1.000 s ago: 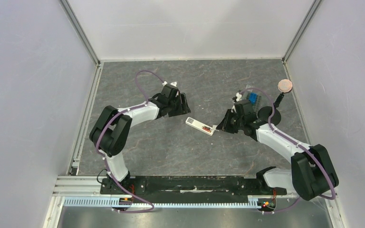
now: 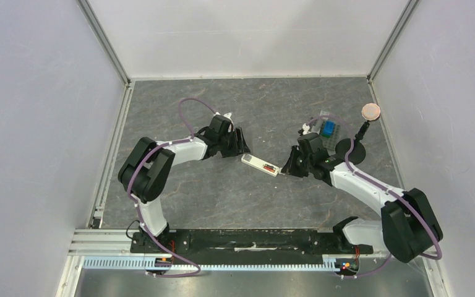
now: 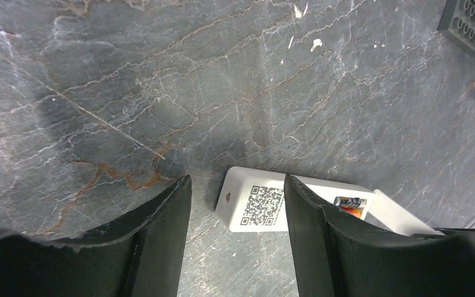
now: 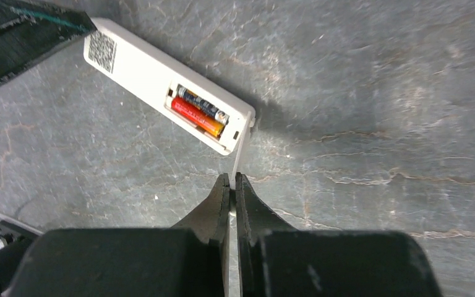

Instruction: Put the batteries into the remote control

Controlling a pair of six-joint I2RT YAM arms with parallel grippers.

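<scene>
The white remote (image 2: 253, 161) lies on the grey table with its battery bay exposed, holding a black battery (image 4: 201, 103) and a red-orange battery (image 4: 195, 116). My left gripper is part open around the QR-coded far end of the remote, apparently just above it. My right gripper is shut on the thin white battery cover (image 4: 242, 142), held edge-on at the remote's bay end.
At the back right lie a grey tray (image 2: 334, 141) with a blue object (image 2: 328, 129) and a black stand (image 2: 357, 151) with a round pink top. The table's front is clear.
My right gripper has moved back left to the remote's end with the cover, after being farther right. My left gripper has shifted slightly toward the front and right, closer to the remote.
</scene>
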